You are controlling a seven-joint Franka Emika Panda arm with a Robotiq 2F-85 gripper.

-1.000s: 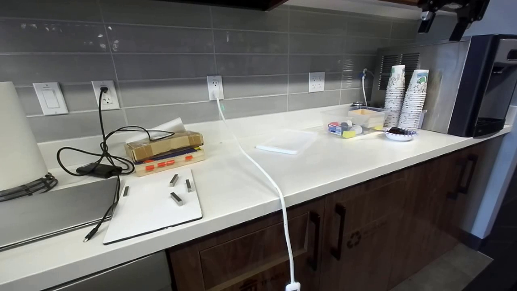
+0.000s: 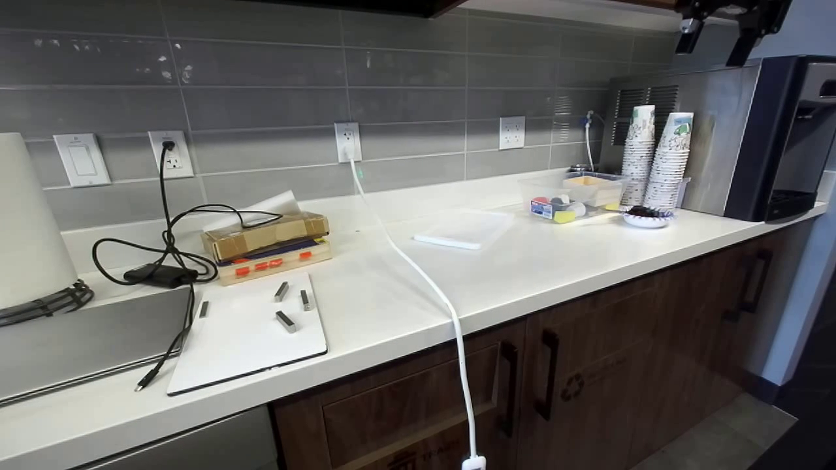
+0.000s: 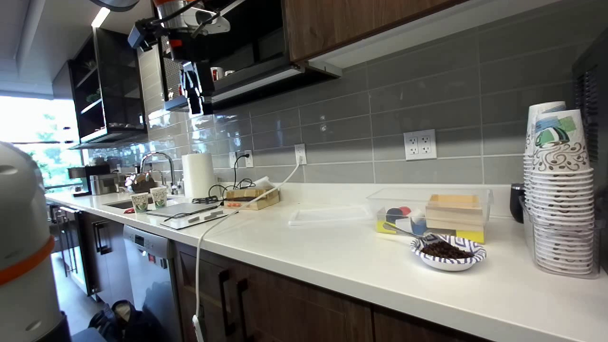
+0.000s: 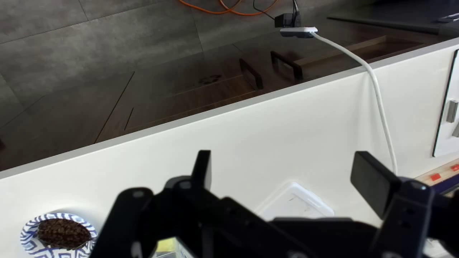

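My gripper is open high above the counter, its two dark fingers wide apart with nothing between them. In the first exterior view the gripper (image 2: pixel 713 55) shows at the top right, well clear of the worktop. A patterned bowl (image 3: pixel 448 259) of dark brown bits stands near the right end of the counter, with a fork (image 3: pixel 404 231) leaning on its rim. Behind it is a clear plastic bin (image 3: pixel 484 206) holding sponges and small items. A flat white lid (image 2: pixel 454 239) lies on the counter to the left of the bin.
Tall stacks of paper cups (image 3: pixel 561 211) stand at the right end. A white cord (image 2: pixel 423 274) crosses the counter and hangs over its front edge. Small metal blocks (image 2: pixel 285 321) lie on a whiteboard (image 2: pixel 243 356) at left. The counter's middle front is bare.
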